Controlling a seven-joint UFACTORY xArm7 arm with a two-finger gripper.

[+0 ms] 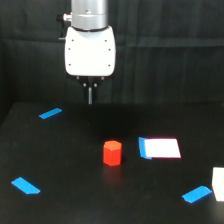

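Observation:
A small red hexagonal block stands alone on the black table, near the middle of the camera view. Above the table's far part hangs my gripper under its white housing, pointing down. It is up and to the left of the block in the picture, well apart from it. The dark fingers are too small against the black backdrop to show how they stand, and no object can be made out at their tips.
Blue tape marks lie at the far left, near left and near right. A white card with red and blue edges lies right of the block. Another white piece shows at the right edge. The table around the block is clear.

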